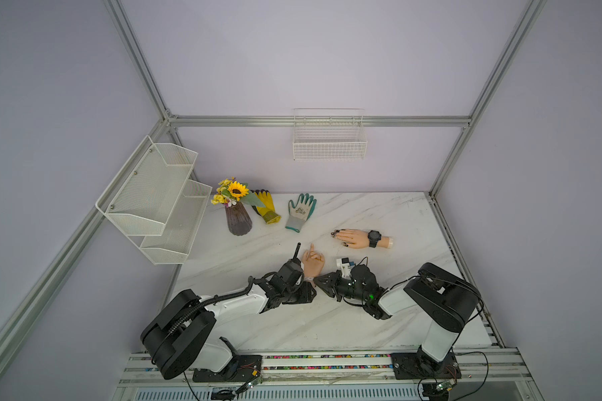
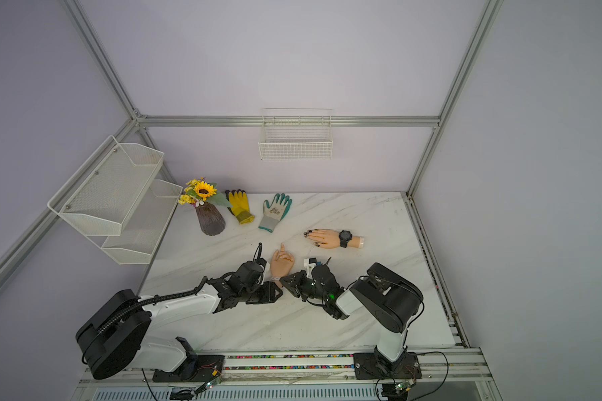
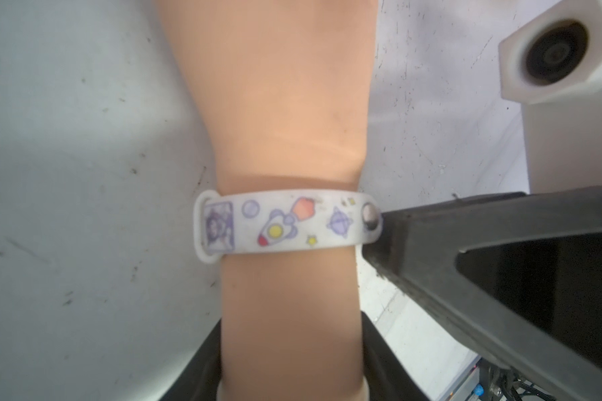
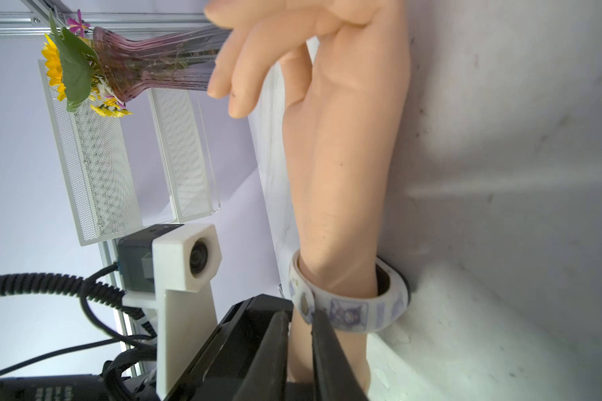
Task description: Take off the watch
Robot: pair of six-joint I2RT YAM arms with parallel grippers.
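A small mannequin hand [image 4: 346,120], palm and curled fingers showing, wears a white strap watch with purple rocket prints [image 3: 281,224] round its wrist. My left gripper is shut on the forearm below the strap. My right gripper reaches in from the right, its tips at the strap by the metal stud; how wide its fingers stand is hard to make out. A second hand [image 1: 351,237] with a black watch [image 1: 374,238] lies behind at the right.
A vase of sunflowers [image 1: 238,220], a yellow glove [image 1: 267,210] and a grey-green glove [image 1: 300,214] lie at the back. Mesh baskets [image 1: 154,220] hang on the left wall. The marble table's front [image 1: 341,330] is clear.
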